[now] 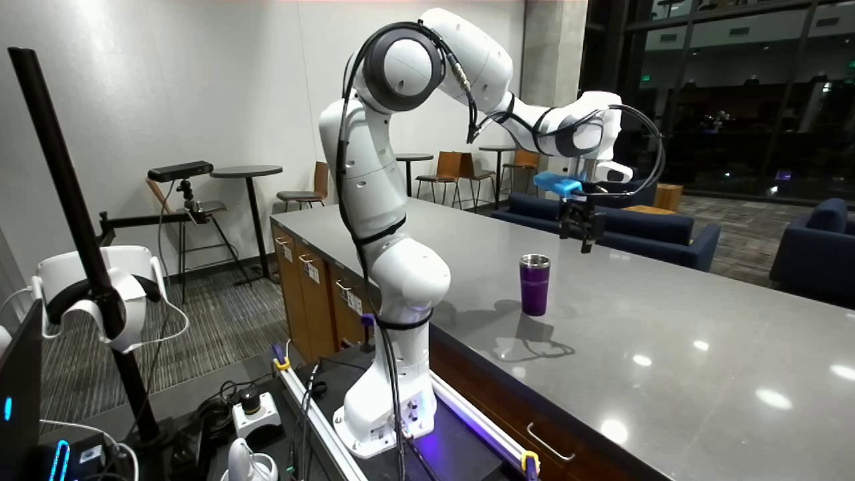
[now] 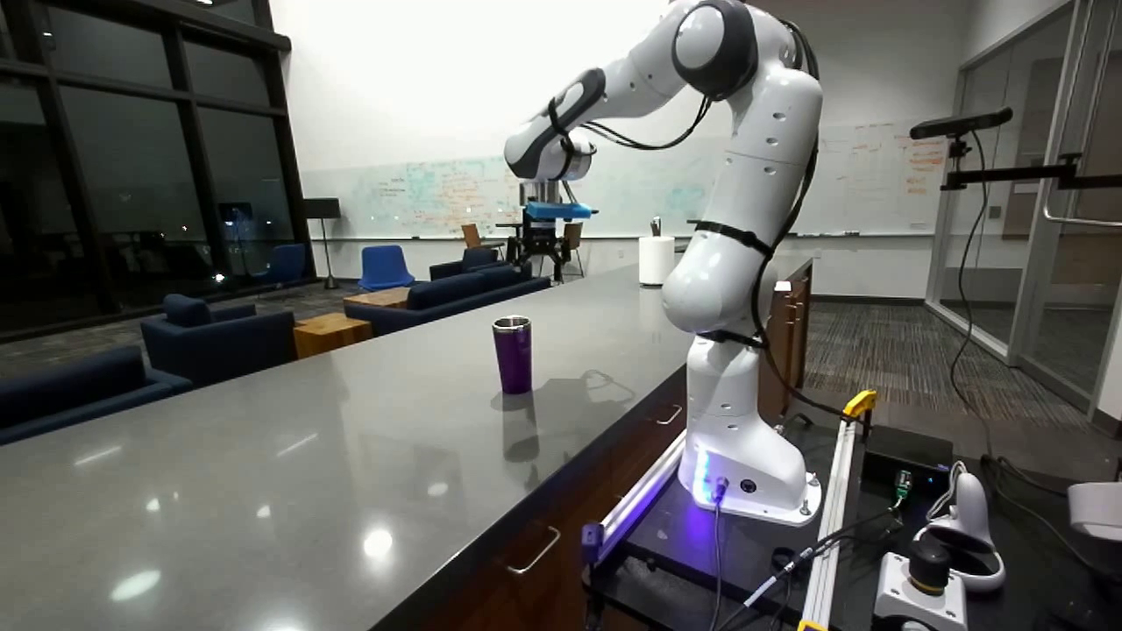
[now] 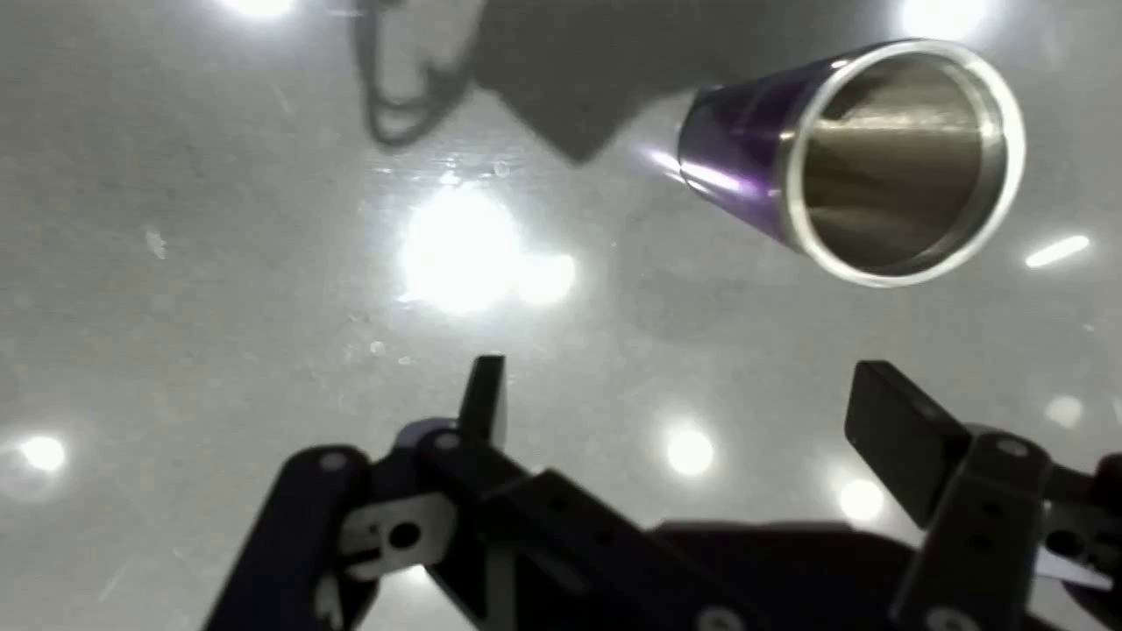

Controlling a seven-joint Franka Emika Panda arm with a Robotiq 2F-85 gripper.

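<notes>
A purple tumbler (image 1: 534, 288) with a steel rim stands upright on the grey counter, no lid on it. Seen from the wrist, the tumbler (image 3: 752, 158) is at the upper right, its open, empty mouth facing the camera, beyond the fingertips and not between them. My gripper (image 1: 582, 240) hangs in the air above the counter, clear of the tumbler and higher than its rim. In the wrist view the gripper is open wide, with only bare counter showing between its fingers. The second exterior view has the tumbler (image 2: 513, 356) apart from the gripper (image 2: 539, 258) too.
The grey counter (image 1: 681, 337) is broad and bare around the tumbler, with bright lamp reflections. A white cylindrical container (image 2: 656, 261) stands at its far end. Dark blue sofas (image 2: 221, 342) lie beyond the counter's far edge.
</notes>
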